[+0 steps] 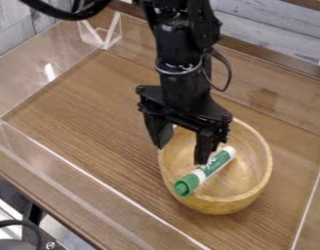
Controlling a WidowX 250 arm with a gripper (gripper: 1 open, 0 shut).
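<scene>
My black gripper (179, 139) hangs open over the left part of a round wooden bowl (241, 195), its two dark fingers spread apart. Inside the bowl lies a white and green tube (206, 169), tilted diagonally with its green cap toward the lower left, below the gripper's right finger. I see nothing held between the fingers. The bowl's back is partly hidden behind the gripper.
The wooden table (78, 117) is clear to the left of the bowl, with transparent edging along its left side and front. Black cables lie at the lower left corner, off the table.
</scene>
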